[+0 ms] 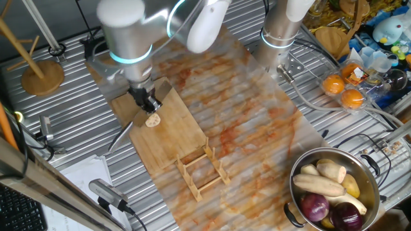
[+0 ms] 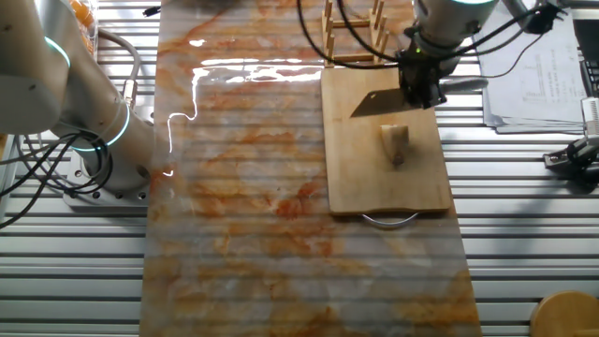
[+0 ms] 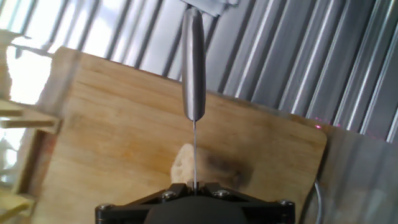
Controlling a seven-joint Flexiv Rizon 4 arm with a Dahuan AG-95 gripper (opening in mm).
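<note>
A knife is clasped in my gripper; its silver handle (image 3: 193,65) points away and its blade (image 3: 194,152) appears edge-on in the wrist view. On the wooden cutting board (image 1: 170,138) stands a pale lotus root piece (image 1: 153,120), its holed cut face showing in exterior view 1. From the other side, the dark blade (image 2: 377,103) is seen beside the lotus root piece (image 2: 394,140), with the gripper (image 2: 426,92) near the board's edge. In the wrist view the blade line overlaps the lotus root (image 3: 182,165); whether they touch, I cannot tell.
A wooden rack (image 1: 202,174) adjoins the board's end. A steel pot (image 1: 369,183) of vegetables stands at the lower right, and packed oranges (image 1: 352,98) lie farther back. The marbled mat (image 1: 257,141) between board and pot is clear.
</note>
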